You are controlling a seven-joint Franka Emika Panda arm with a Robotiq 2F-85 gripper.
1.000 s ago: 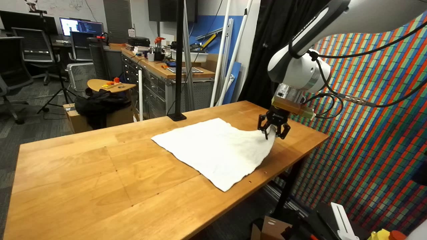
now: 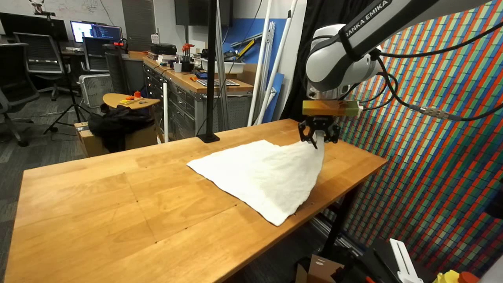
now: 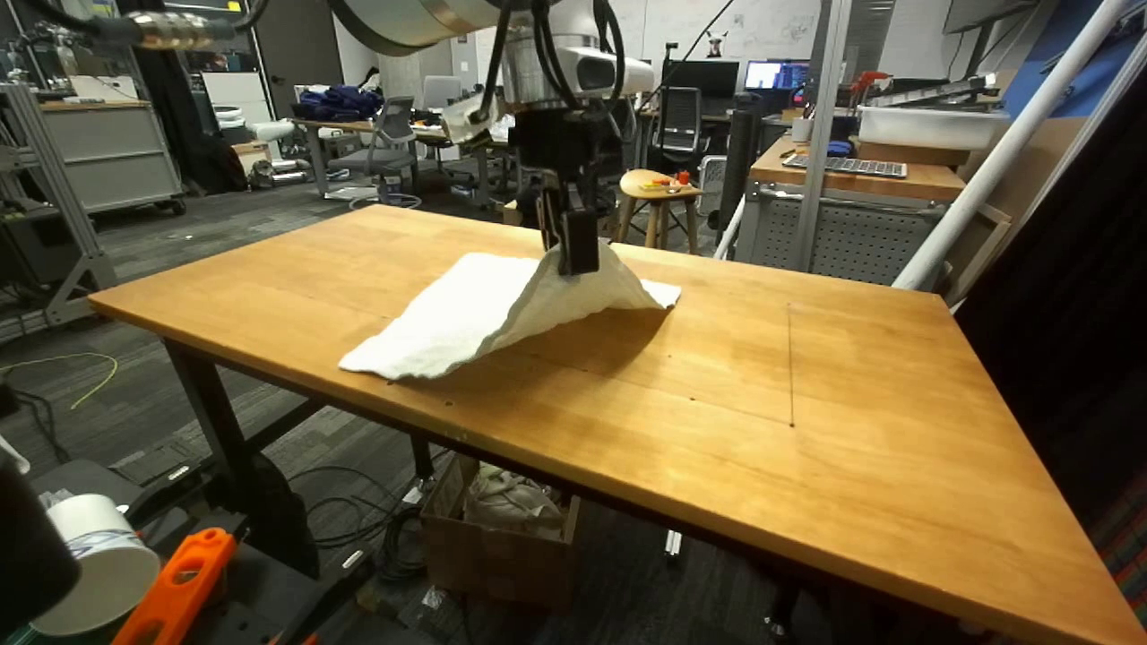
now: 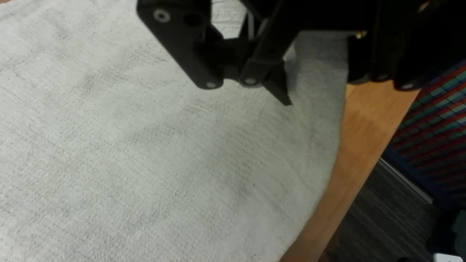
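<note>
A white cloth point(image 2: 264, 177) lies partly on the wooden table, one corner pulled up off the surface. That raised corner is pinched in my gripper point(image 2: 319, 140), which is shut on it above the table. In exterior view 2 the cloth point(image 3: 462, 312) rises like a tent to the gripper point(image 3: 572, 258), and its other corners rest on the wood. The wrist view has the cloth point(image 4: 153, 153) filling most of the picture, a fold running up between the dark fingers. The exact grip point is partly hidden by the fingers.
The table point(image 2: 103, 203) has wide clear room away from the cloth, on the left in exterior view 1. A black post point(image 2: 210, 94) stands at its back edge. The near table edge runs close to one cloth corner.
My gripper has risen and become more upright with the cloth corner in it. More of the cloth is lifted, and its resting part has slid slightly to the right.
</note>
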